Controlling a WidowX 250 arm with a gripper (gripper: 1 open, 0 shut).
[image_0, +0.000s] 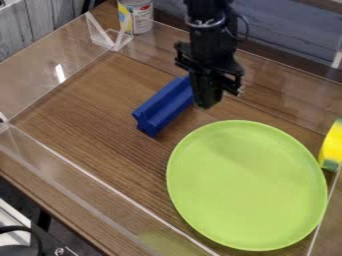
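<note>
The black robot gripper (207, 94) hangs from the top centre, shut, its tip over or beside the far end of a blue bar-shaped object (163, 108), with nothing visible between its fingers. Whether it touches the bar cannot be told. The blue bar lies diagonally on the wooden table, left of a large light green plate (245, 183) in the lower right.
A can (135, 14) and a clear plastic piece (111, 36) sit at the back left. A yellow object (330, 145) is at the right edge. The left half of the wooden table (83, 120) is mostly clear.
</note>
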